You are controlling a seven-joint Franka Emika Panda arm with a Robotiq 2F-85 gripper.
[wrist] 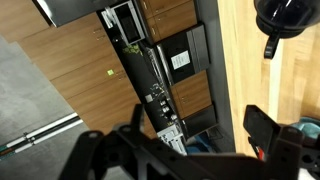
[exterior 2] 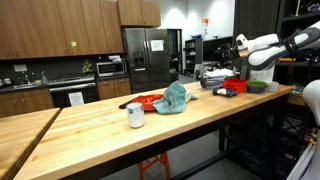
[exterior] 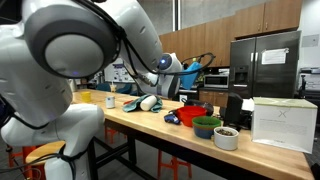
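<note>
My gripper [exterior: 208, 59] hangs in the air above the long wooden table [exterior: 150, 119], with blue tape near its wrist. Exterior view 2 has it at the far right, small, above the bowls. In the wrist view, two dark fingers [wrist: 262, 128] stand wide apart at the bottom edge, and nothing shows held between them. Below and apart from the gripper are a red bowl [exterior: 188, 115], a green bowl [exterior: 206, 122] and a white bowl [exterior: 226, 139]. A teal cloth [exterior 2: 174, 98] lies crumpled farther along the table.
A white box [exterior: 284, 124] stands at the table's right end, close to a black appliance [exterior: 236, 109]. A white mug [exterior 2: 136, 115] sits near the edge in exterior view 2, with bare tabletop around it. A dark pan-like object [wrist: 288, 16] shows in the wrist view.
</note>
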